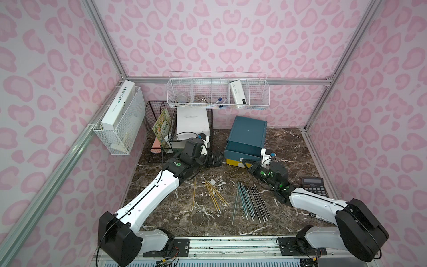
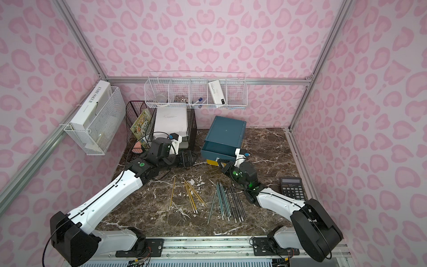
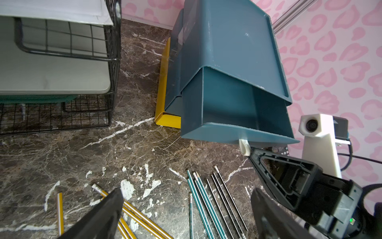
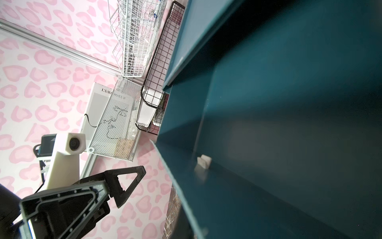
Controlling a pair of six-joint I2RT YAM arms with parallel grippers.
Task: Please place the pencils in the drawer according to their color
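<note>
The blue-green upper drawer [image 3: 238,131] stands pulled out of its case over a yellow drawer [image 3: 171,120]. No pencils show inside the part of it in view. At the white tab [image 3: 244,147] on its front, my right gripper is shut, tips against the tab; whether the tab sits between them is hidden. My left gripper [image 1: 221,158] hangs open and empty left of the drawers, its blurred fingers [image 3: 97,219] wide apart. On the table lie yellow pencils [image 1: 212,195], green pencils [image 1: 246,200] and black pencils [image 1: 262,202], grouped by colour.
A black wire rack [image 3: 113,67] with papers stands left of the drawers. Wire baskets [image 1: 218,91] hang above at the back. A calculator [image 1: 314,186] lies at the right. Between the rack and the drawers the marble table is bare.
</note>
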